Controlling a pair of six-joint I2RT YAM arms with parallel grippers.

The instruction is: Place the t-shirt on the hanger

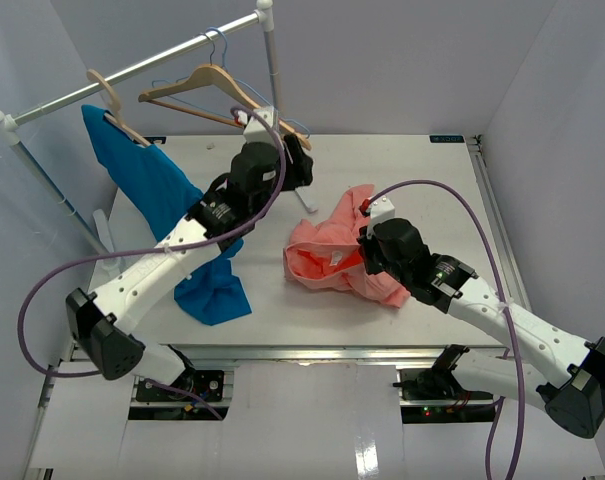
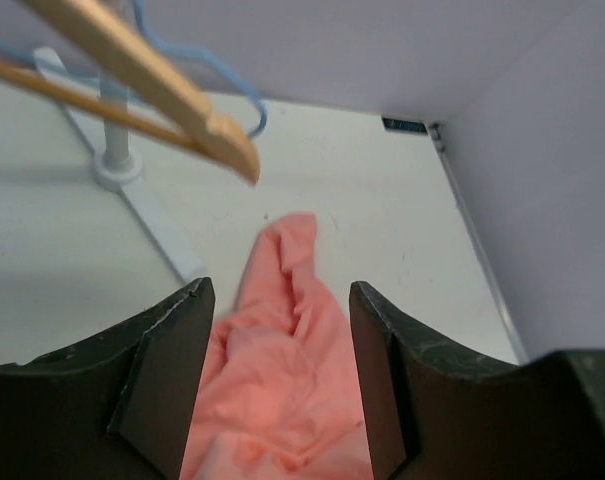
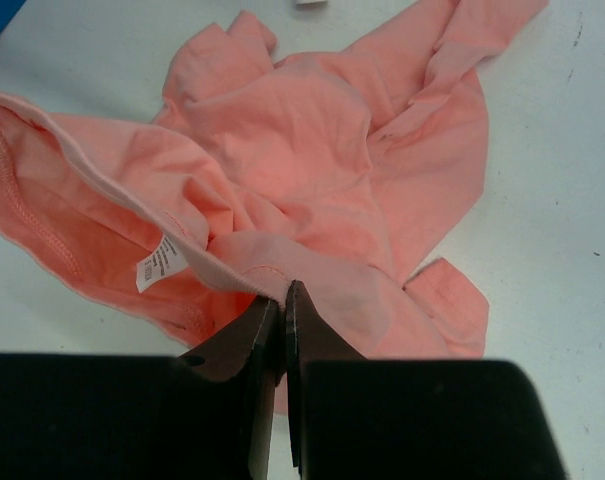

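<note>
A pink t-shirt point(image 1: 342, 240) lies crumpled on the white table, its opened hem lifted toward my right gripper point(image 1: 367, 235), which is shut on that edge; a white label shows inside in the right wrist view. My left gripper is open and empty, raised by the hanging wooden hanger point(image 1: 227, 82), whose end point(image 2: 227, 140) appears close above it in the left wrist view. The left gripper's body partly hides that hanger in the top view.
A blue garment point(image 1: 147, 190) hangs on another hanger at the left of the white rail point(image 1: 142, 65). A blue hanger hangs behind the wooden one. The rail's stand reaches onto the table. The table's right side is clear.
</note>
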